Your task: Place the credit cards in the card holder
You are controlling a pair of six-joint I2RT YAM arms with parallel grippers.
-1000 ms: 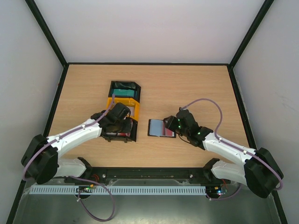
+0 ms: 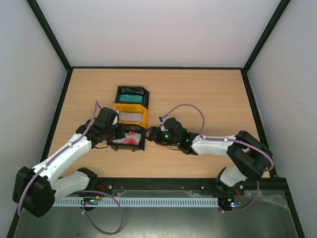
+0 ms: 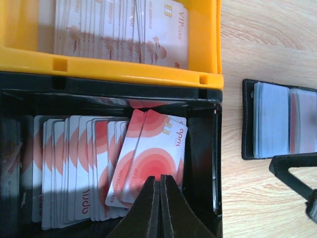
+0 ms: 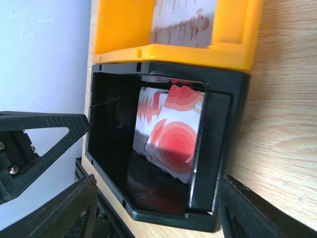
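Note:
Red-and-white "april" cards lie fanned in a black bin, also seen in the right wrist view (image 4: pixel 173 139). My left gripper is over that bin, shut, its fingertips low in front of the top card, nothing visible between them. A card holder (image 3: pixel 271 119) with blue and pink sleeves lies right of the bin; my right arm hides it in the top view. My right gripper stands open beside the bin's right end.
A yellow bin (image 2: pixel 130 109) of white VIP cards sits behind, then another black bin (image 2: pixel 131 89) with teal cards. The table's right and back areas are clear.
My right gripper has moved left from the card holder to beside the black bin. My left gripper has drawn back toward the left.

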